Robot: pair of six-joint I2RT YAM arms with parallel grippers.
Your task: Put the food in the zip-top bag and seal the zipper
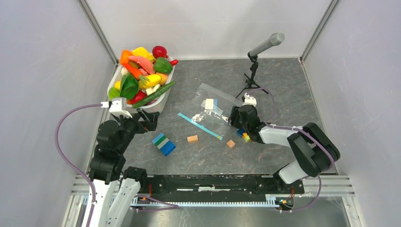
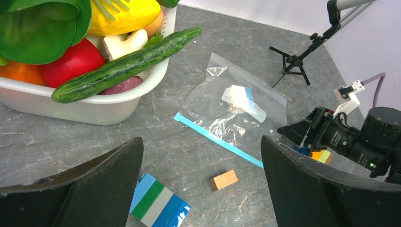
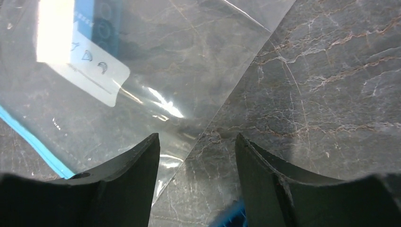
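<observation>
A clear zip top bag (image 2: 213, 94) with a blue zipper strip (image 2: 217, 141) lies flat on the grey table. Inside or under its film, which I cannot tell, show a cream block (image 1: 209, 103) and a white numbered card (image 3: 90, 78). My right gripper is open above the bag's right edge, nothing between its fingers. Left of the bag, beside the food basket, my left gripper hangs open and empty. Toy food fills the white basket (image 2: 127, 101), with a cucumber (image 2: 127, 65) across its near rim and a red tomato (image 2: 71, 61) behind.
A striped blue, green and grey block (image 1: 163, 144) and two wooden blocks, one a tan block (image 1: 192, 139), lie in front. Coloured bricks (image 1: 246, 137) sit beneath the right arm. A microphone stand (image 1: 253, 75) stands at the back right. Bare table lies between basket and bag.
</observation>
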